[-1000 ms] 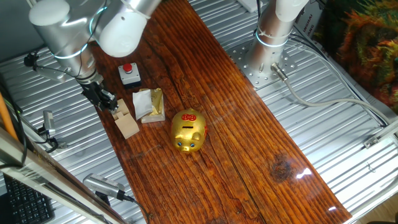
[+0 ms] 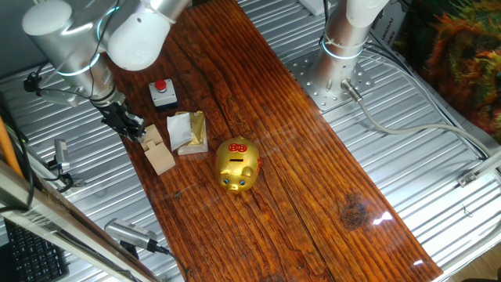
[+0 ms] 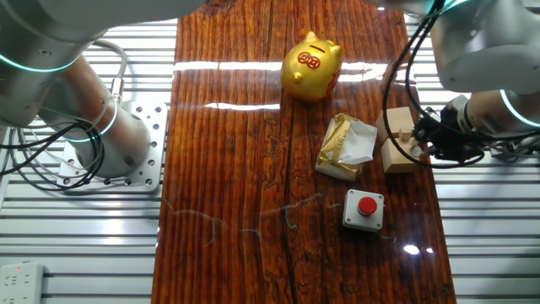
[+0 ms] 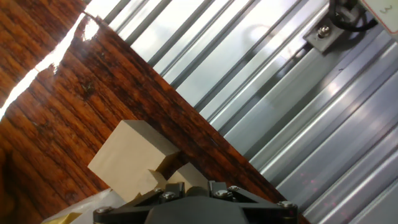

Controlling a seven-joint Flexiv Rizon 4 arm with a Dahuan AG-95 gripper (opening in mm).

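Observation:
A beige block with a notch across its middle (image 2: 159,151) lies at the table's edge. My gripper (image 2: 140,131) is at its outer end, reaching in from beyond the edge. In the wrist view the block (image 4: 127,155) spreads up and left from the gripper, and a beige part of it shows right at the fingertips. The spread of the fingers is small, and whether they grip that part cannot be made out. From the opposite side, the block (image 3: 398,139) looks flat on the wood, with the dark gripper (image 3: 424,145) close against it.
Beside the block sits a gold-and-white packet (image 2: 188,131). A red-button box (image 2: 163,94) and a golden piggy bank (image 2: 237,164) stand nearby. My own arm's base (image 2: 335,74) is beyond the far edge. The wooden table (image 2: 313,196) is clear past the piggy bank.
The upper arm and wrist have shifted left and tilted over slightly, while the gripper tip stays close to the block's end. The block and the other objects have not visibly moved.

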